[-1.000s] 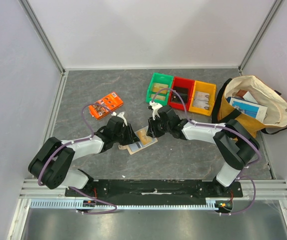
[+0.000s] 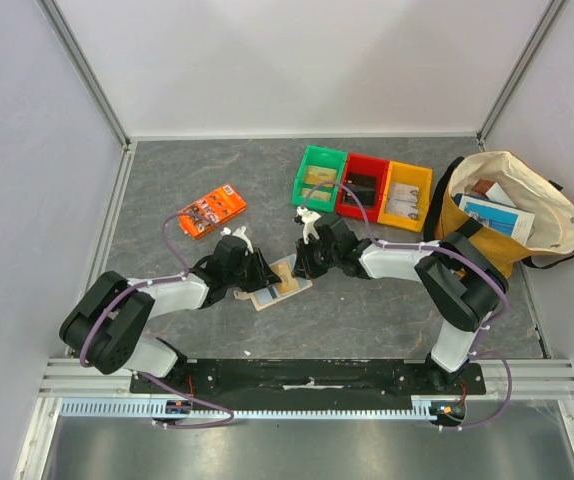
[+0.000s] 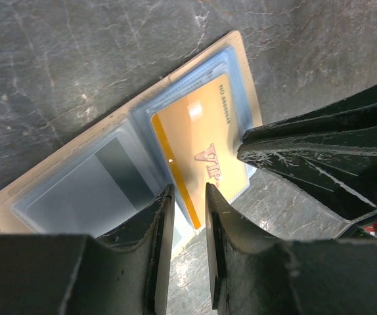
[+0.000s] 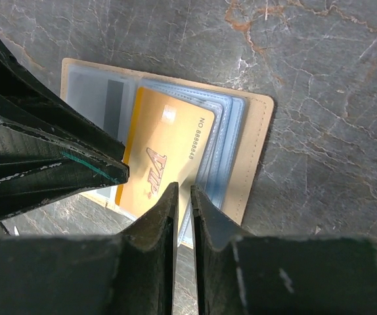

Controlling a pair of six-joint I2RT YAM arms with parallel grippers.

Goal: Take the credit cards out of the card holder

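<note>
The card holder (image 2: 265,301) lies open on the grey table between my grippers, showing a gold card (image 3: 198,141) on blue cards (image 4: 228,144) in one half and pale translucent sleeves (image 3: 93,193) in the other. My left gripper is low over it, its fingertips at the gold card's lower edge. My right gripper has its fingertips at the card's edge on the blue stack's side. The wrist views show only narrow gaps between each gripper's fingers; whether anything is held cannot be told.
An orange packet (image 2: 212,208) lies back left. Green (image 2: 307,160), red (image 2: 372,165) and yellow (image 2: 417,178) bins stand at the back, with a yellow tote bag (image 2: 517,250) at the right. The table's front middle is clear.
The card holder has shifted very slightly toward the front, along with my right gripper. Otherwise little differs in the top view.
</note>
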